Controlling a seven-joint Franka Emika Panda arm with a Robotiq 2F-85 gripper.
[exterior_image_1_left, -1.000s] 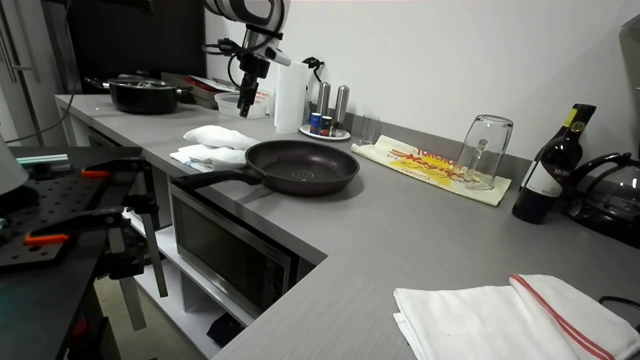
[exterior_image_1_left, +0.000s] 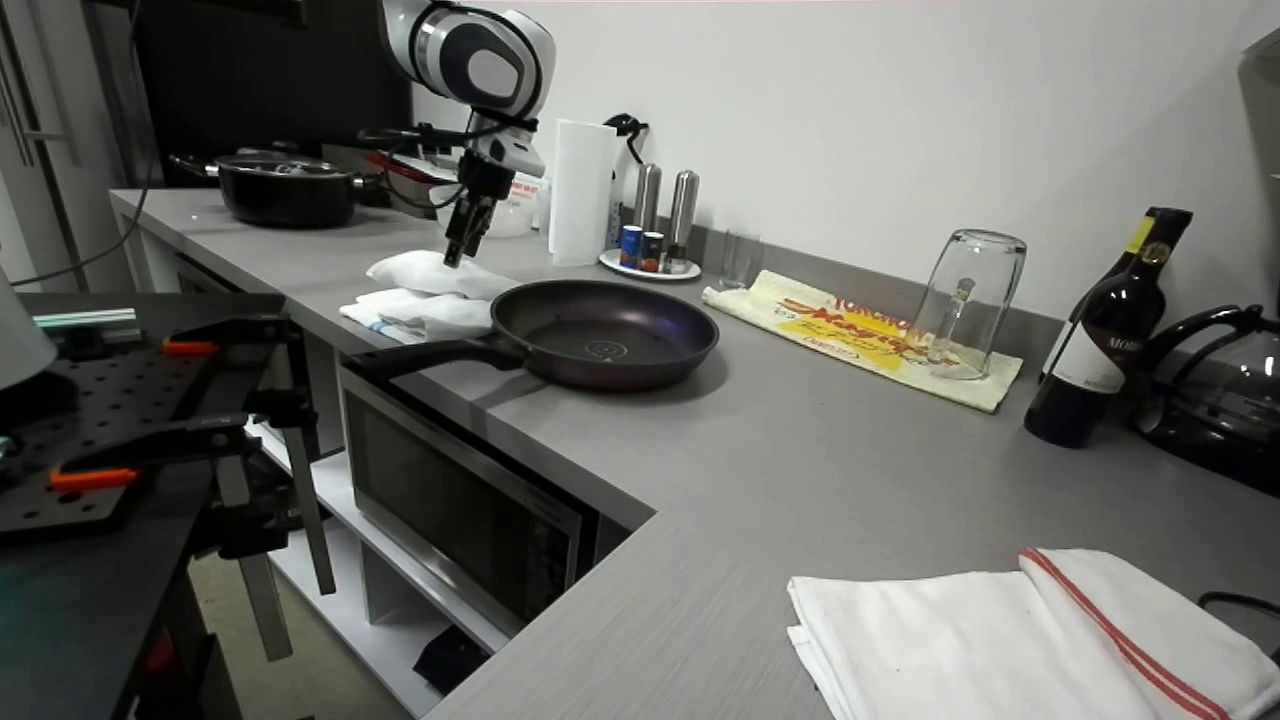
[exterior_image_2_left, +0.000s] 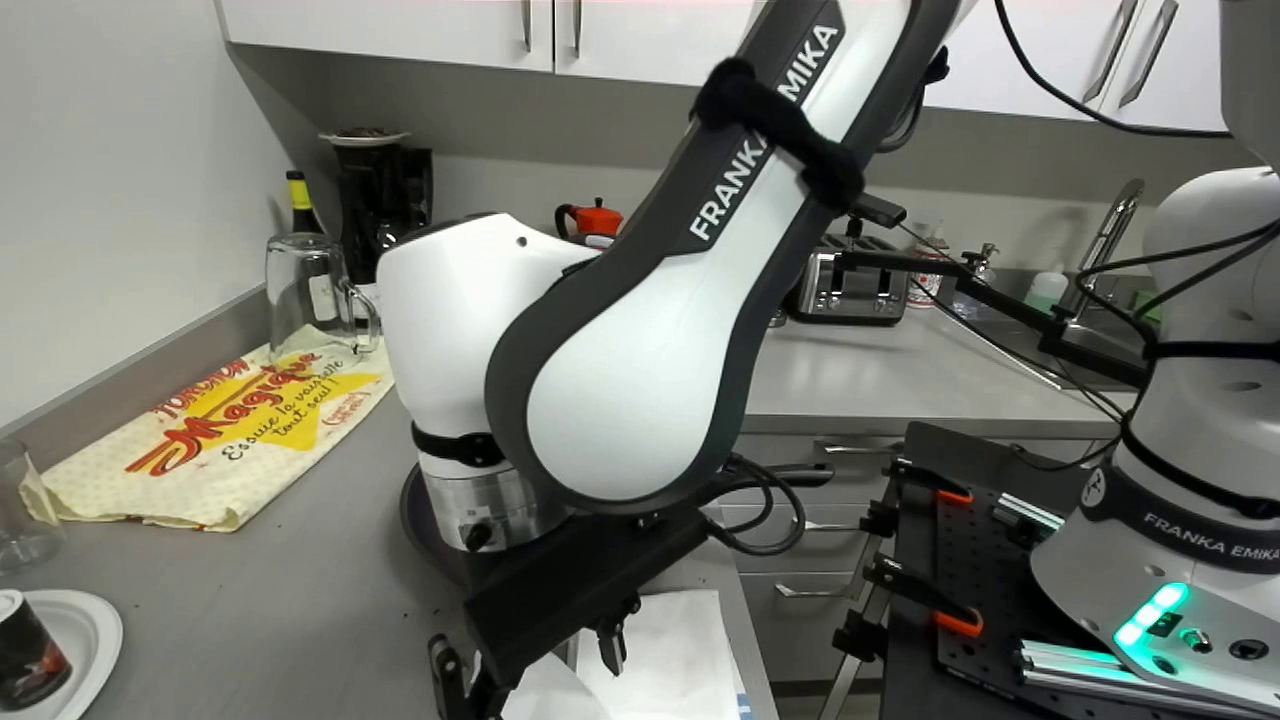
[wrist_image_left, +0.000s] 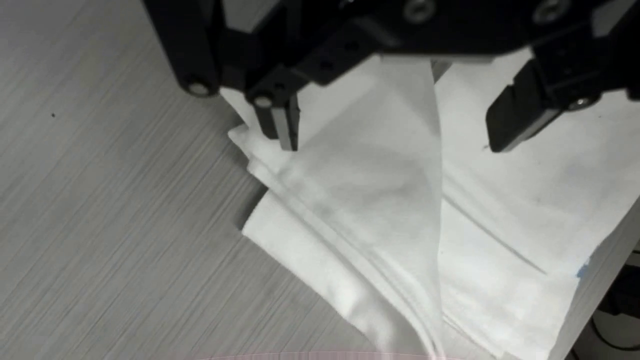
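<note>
My gripper stands open above a folded white towel (wrist_image_left: 378, 198), its two fingers spread wide with nothing held between them. In exterior view 1 the gripper (exterior_image_1_left: 458, 254) points down close over the far side of the towel (exterior_image_1_left: 438, 294), which lies bunched on the counter. A raised fold runs down the middle of the cloth in the wrist view, and a small blue mark shows at its right edge. Exterior view 2 shows the towel (exterior_image_2_left: 666, 654) partly hidden by the arm, with the gripper (exterior_image_2_left: 528, 672) over it.
A black frying pan (exterior_image_1_left: 606, 336) sits right beside the towel, its handle toward the counter edge. Behind are a paper towel roll (exterior_image_1_left: 583, 192) and a white plate (exterior_image_1_left: 650, 266) with shakers. A yellow cloth (exterior_image_1_left: 858, 334) bears an upturned glass mug (exterior_image_1_left: 969, 300). Mid-counter is clear.
My gripper has come down and shifted left in exterior view 1, nearer to the white towel. The towel and the pan look unmoved.
</note>
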